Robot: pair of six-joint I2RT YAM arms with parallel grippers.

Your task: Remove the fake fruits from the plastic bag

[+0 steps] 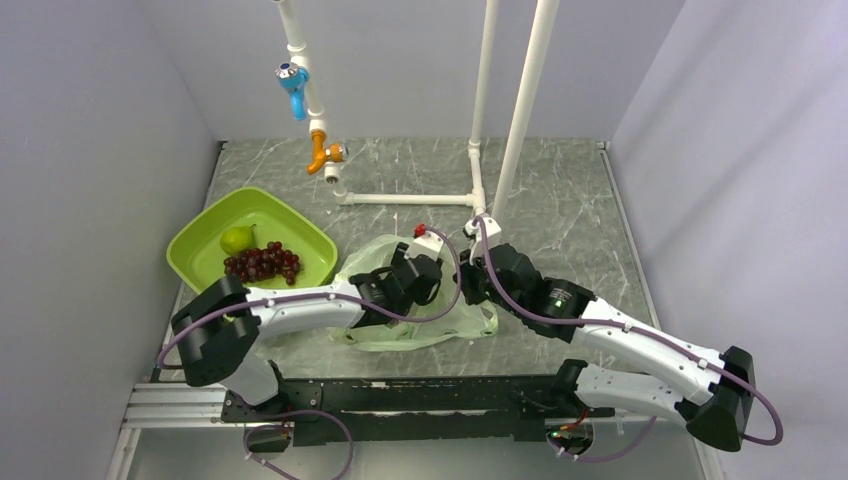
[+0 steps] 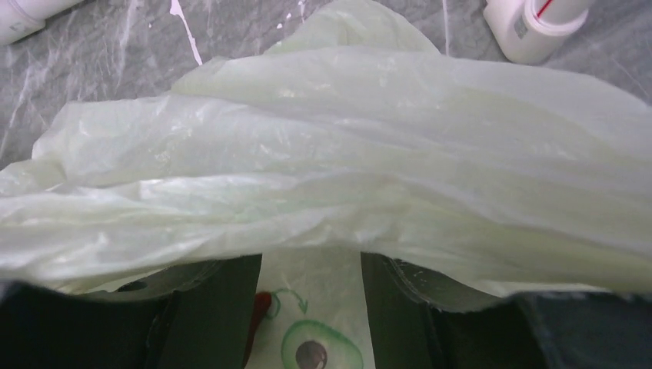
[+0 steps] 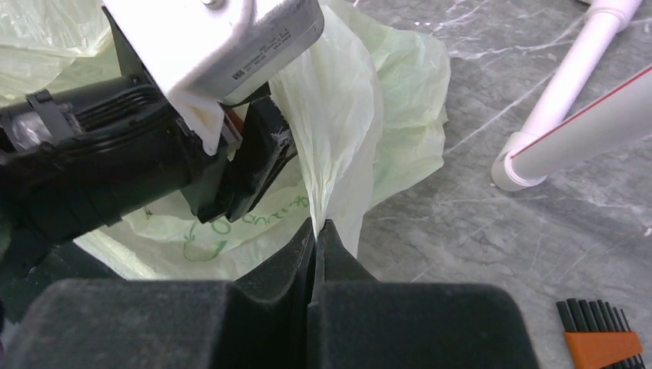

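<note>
The pale green plastic bag (image 1: 370,335) lies crumpled in the middle of the counter. My left gripper reaches into it under a fold; the printed inside shows between its fingers, with a small red piece beside the left finger, too unclear to name. What it holds, if anything, is hidden. My right gripper is shut on a gathered edge of the bag, drawn up at its right side. A green pear (image 1: 236,239) and red grapes (image 1: 262,263) sit in the green tray at left.
The green tray (image 1: 200,220) stands left of the bag. White pipes (image 1: 405,198) with taps run behind the bag and rise upward. Bare counter (image 1: 570,200) is free at the back right.
</note>
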